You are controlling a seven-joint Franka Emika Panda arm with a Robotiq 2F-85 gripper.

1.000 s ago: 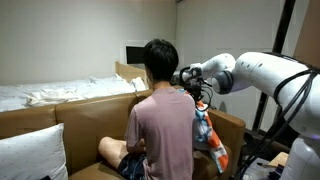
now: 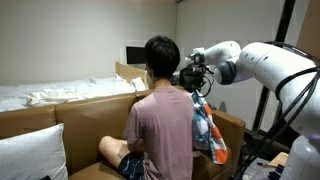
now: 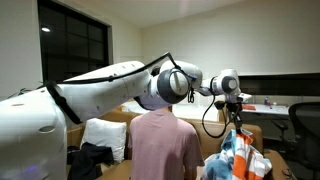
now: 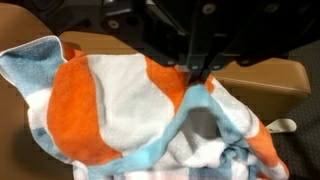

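Observation:
A striped cloth in orange, white and light blue (image 2: 208,130) hangs over the right end of the brown sofa, beside a seated person. My gripper is shut, and in the wrist view a fold of the cloth (image 4: 140,100) rises into a peak at its fingertips, pinched there. Below, the rest of the cloth spreads in loose folds. In exterior view 2 the gripper (image 3: 237,119) is above the cloth (image 3: 241,155), whose top edge rises to a point under it.
Close to the arm sits a person in a pink shirt (image 2: 166,125), back to the camera in exterior view 1. The brown sofa (image 2: 85,130) carries a white pillow (image 2: 33,155). A white-covered bed (image 2: 70,92) stands behind.
My gripper has moved upward over the second, from near the sofa back to a little higher. The person has barely moved.

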